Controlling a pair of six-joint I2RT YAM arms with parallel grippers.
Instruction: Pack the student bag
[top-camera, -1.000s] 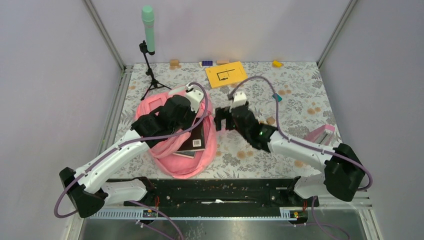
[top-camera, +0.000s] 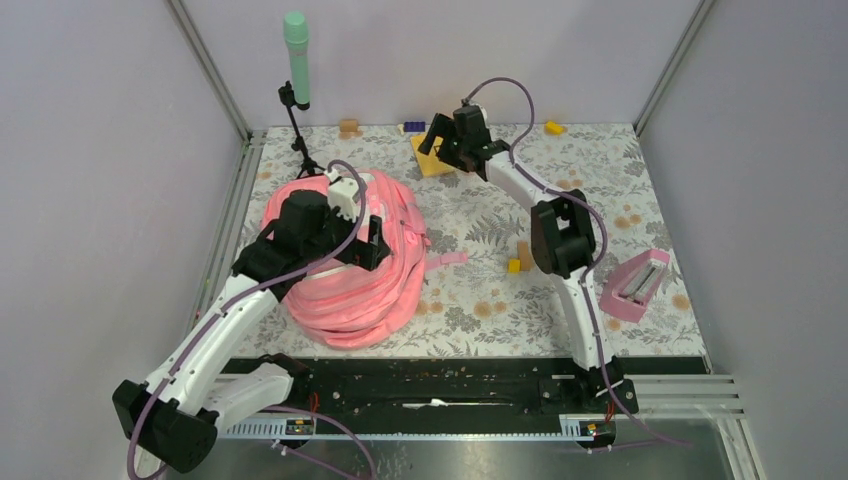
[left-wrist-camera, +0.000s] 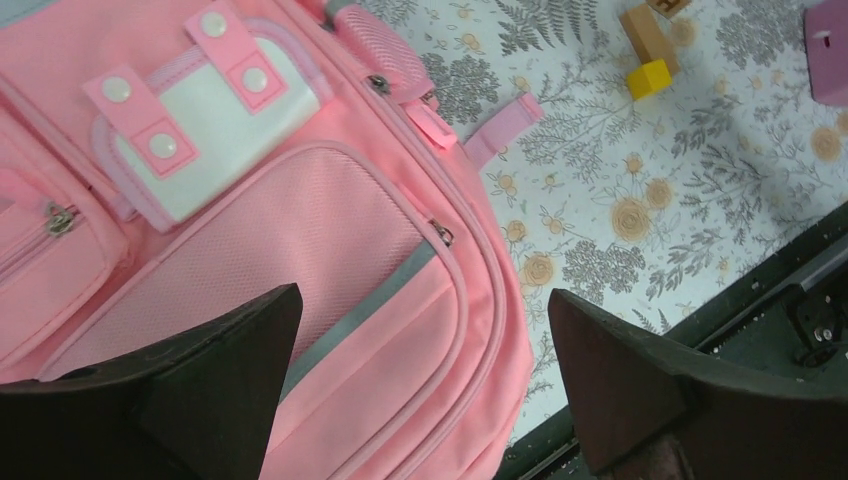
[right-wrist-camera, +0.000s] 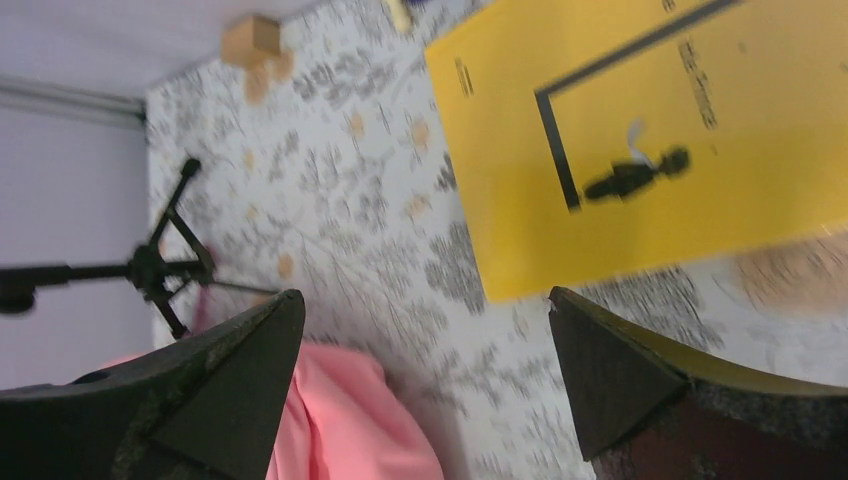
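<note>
The pink student bag (top-camera: 355, 310) lies on the left of the table, its front pockets uppermost in the left wrist view. My left gripper is open above it. At the back centre, my right gripper hangs open over a yellow book (right-wrist-camera: 510, 240) with a black drawing on its cover. The book is partly hidden by the arm in the top view.
A pink case (top-camera: 618, 305) is at the right, small yellow (left-wrist-camera: 648, 80) and tan blocks (left-wrist-camera: 646, 35) at centre right. A black tripod (top-camera: 300, 145) stands back left. More small blocks line the back edge.
My right gripper has moved back to over the yellow book. My left gripper has shifted left; the bag, with dark books visible inside a second ago, now shows its closed-over top.
</note>
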